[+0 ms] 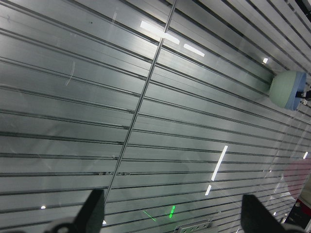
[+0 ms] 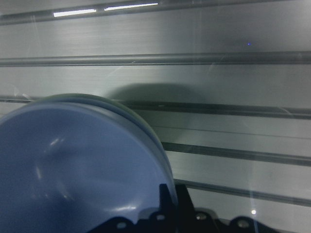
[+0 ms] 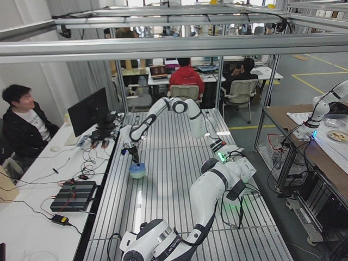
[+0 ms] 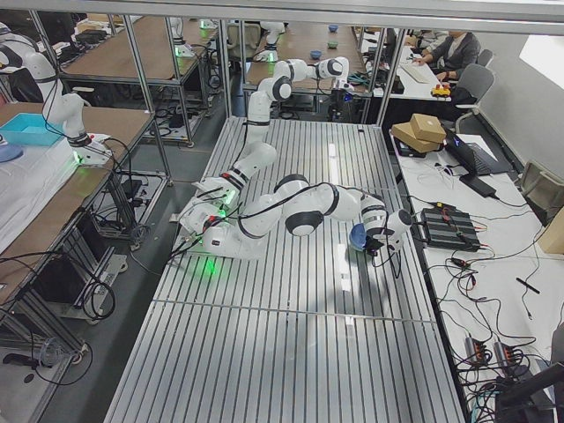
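Observation:
A blue bowl (image 3: 137, 167) nested in a pale green bowl (image 3: 137, 175) stands on the slatted metal table (image 3: 163, 206); both also show at the upper right of the left wrist view (image 1: 284, 87). My right gripper is at the blue bowl's rim, its dark fingers shut on it near the bottom of the right wrist view. My left gripper looks down on bare slats from a distance; only blurred dark finger shapes (image 1: 87, 218) show at the lower edge, spread wide apart.
The table is otherwise clear around the bowls. A white desk (image 3: 49, 239) with monitor, black boxes and cables runs along one side, with a seated person beside it. A second workbench (image 3: 326, 157) with another arm stands across the aisle.

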